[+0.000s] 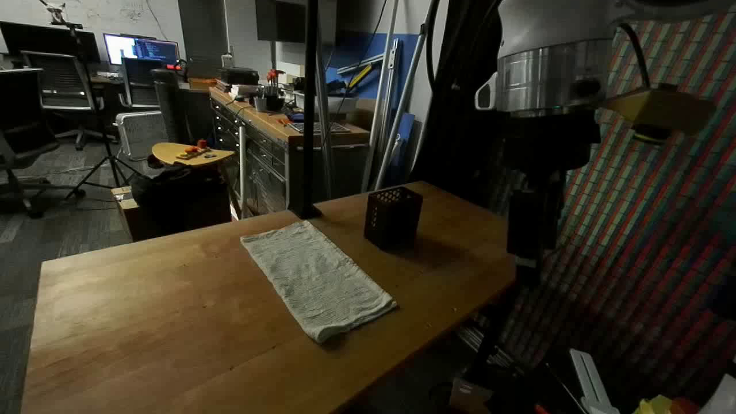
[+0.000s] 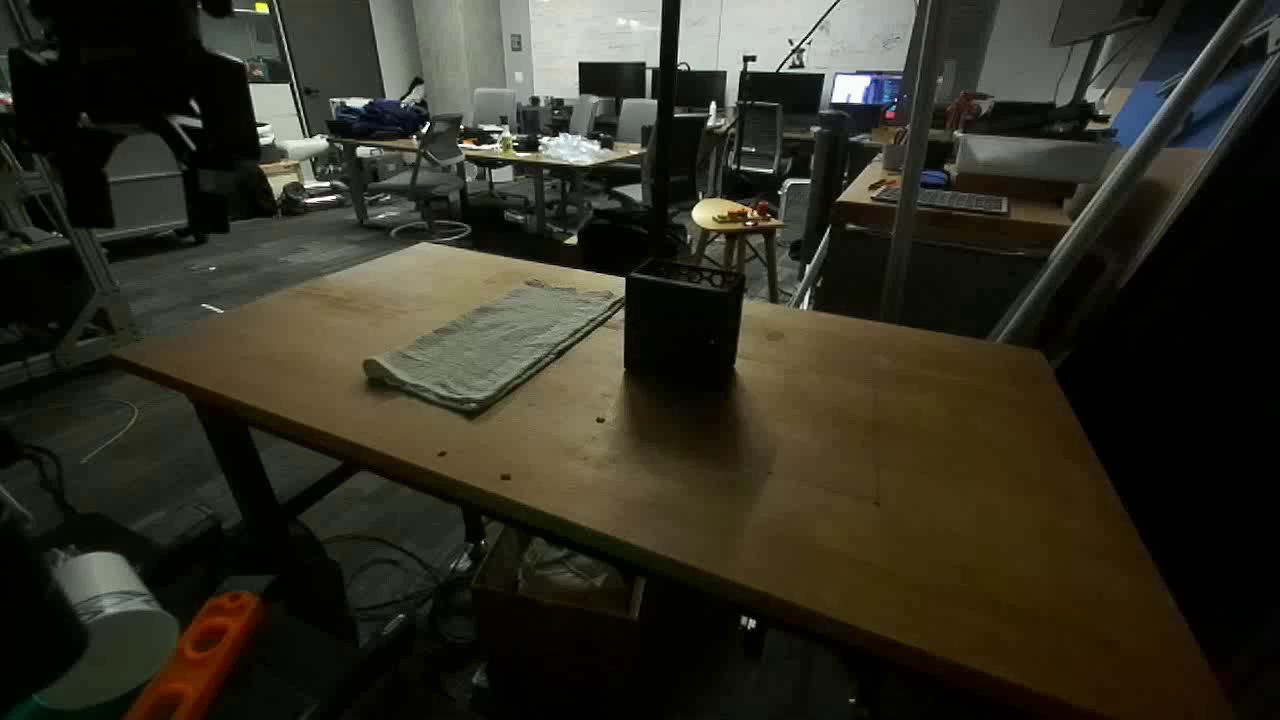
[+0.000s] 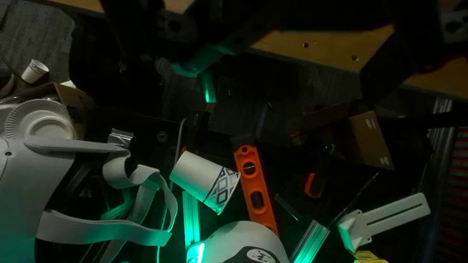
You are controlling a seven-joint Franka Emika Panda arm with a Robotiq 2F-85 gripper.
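A pale folded cloth (image 1: 314,279) lies flat on the wooden table (image 1: 152,310), its far edge slightly uneven. Beside it stands a dark basket with perforated sides (image 1: 393,219), upright; its inside is hidden from these angles. In the second exterior view the cloth (image 2: 498,346) is left of the basket (image 2: 683,322). My gripper (image 2: 150,216) hangs at the upper left there, apart from both objects, its fingers spread with nothing visible between them. The wrist view has neither cloth nor basket, only dark gripper parts across its top.
Below the table edge, the wrist view shows clutter: a paper cup (image 3: 204,179), an orange level (image 3: 255,188), a white bracket (image 3: 395,217) and pale straps. A dark post (image 1: 310,110) rises by the table's far edge. Much of the tabletop is bare.
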